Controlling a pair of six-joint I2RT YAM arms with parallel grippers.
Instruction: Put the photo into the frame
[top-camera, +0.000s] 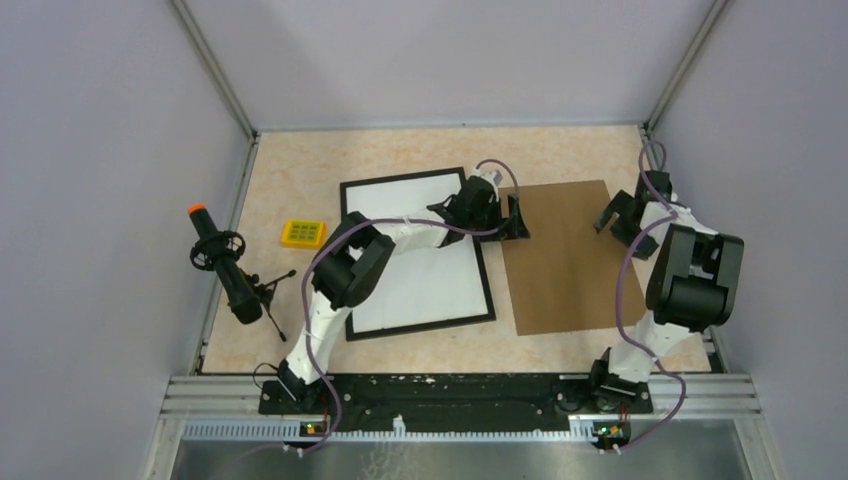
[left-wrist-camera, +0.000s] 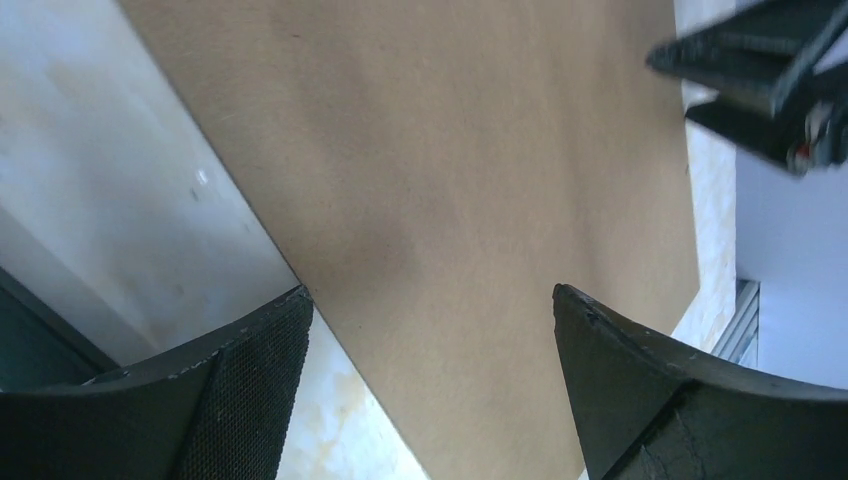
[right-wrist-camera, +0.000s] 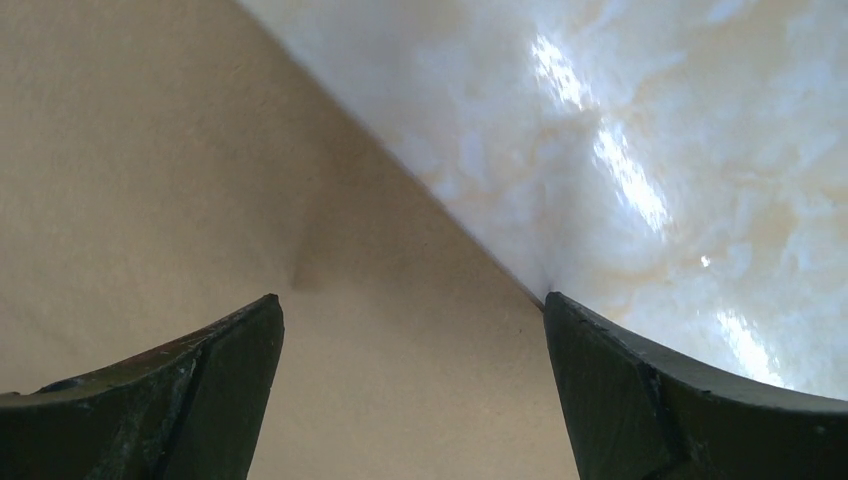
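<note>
A brown board (top-camera: 565, 270) lies flat on the table to the right of a black-edged picture frame (top-camera: 420, 325), whose white inside is partly hidden by my left arm. No separate photo can be made out. At the board's left edge is my left gripper (top-camera: 514, 220), open; in the left wrist view its fingers (left-wrist-camera: 245, 400) stand apart with the board's edge passing below. Over the board's right edge my right gripper (top-camera: 607, 222) is open too. Brown surface and bare table show between its fingers in the right wrist view.
A yellow box (top-camera: 303, 234) sits at the table's left side. Farther left stands a black device with an orange tip (top-camera: 228, 265) and small legs. Bare table (top-camera: 400, 148) runs along the back, with walls on three sides.
</note>
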